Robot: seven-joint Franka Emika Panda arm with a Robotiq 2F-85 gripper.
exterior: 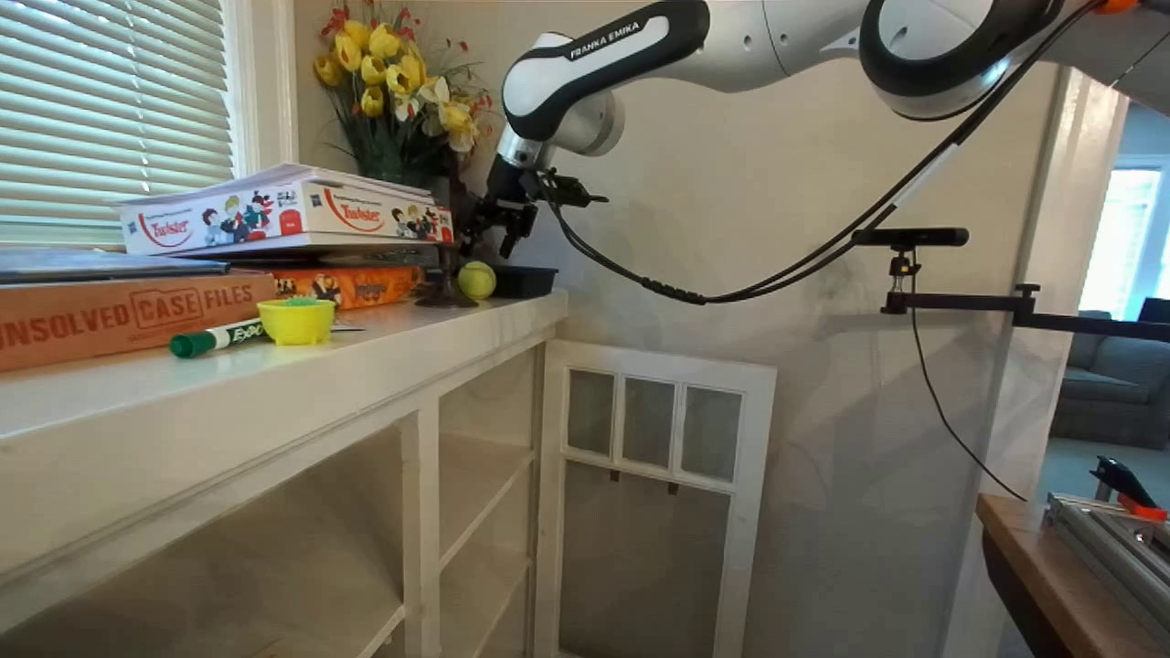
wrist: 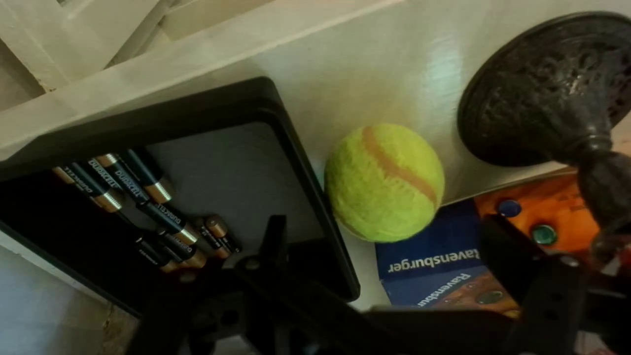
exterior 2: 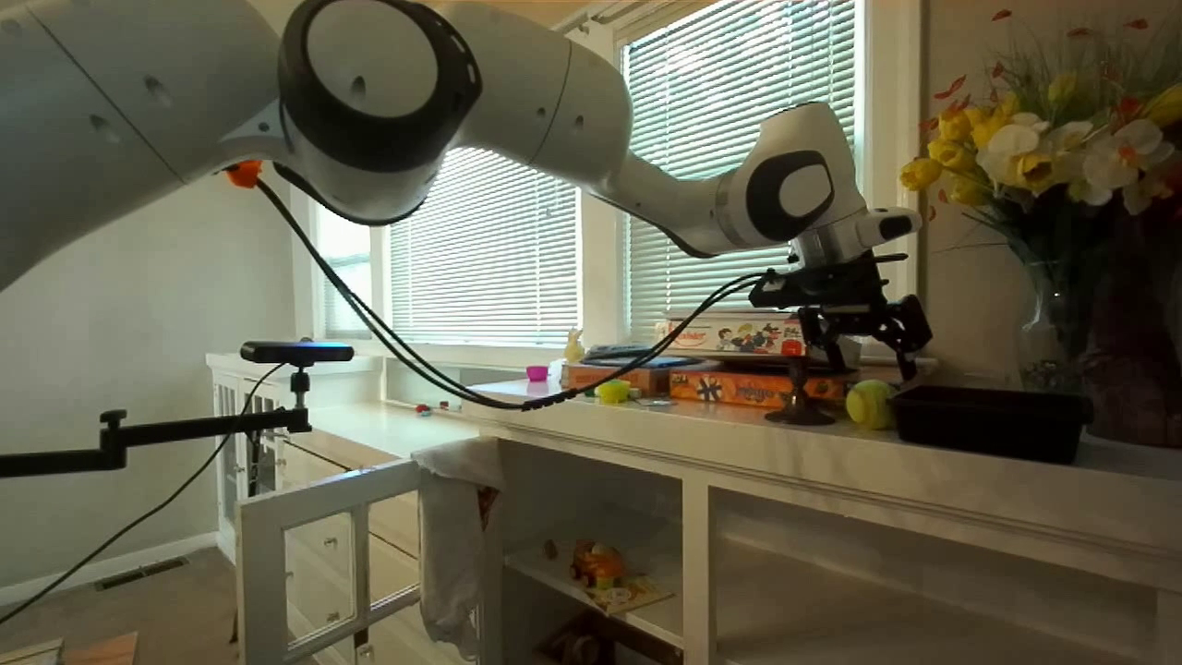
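In the wrist view, a yellow-green tennis ball (wrist: 384,183) rests on the white countertop, close against the side of a black tray (wrist: 298,171). Several Duracell batteries (wrist: 168,222) lie inside that tray. My gripper is open, its fingers spread wide with nothing held between them; the ball appears beyond the gap. From the side, the gripper (exterior 2: 870,360) hangs just above the tennis ball (exterior 2: 871,405), one finger toward the black tray (exterior 2: 992,419) and the other toward a dark metal stand (exterior 2: 800,416).
The stand's ornate base (wrist: 532,88) is close to the ball. Behind are an orange game box (exterior 2: 737,386) and a Twister box (exterior: 285,214). A flower vase (exterior 2: 1042,321) stands behind the tray. A yellow cup (exterior: 296,322) and green marker (exterior: 214,338) lie farther along the counter.
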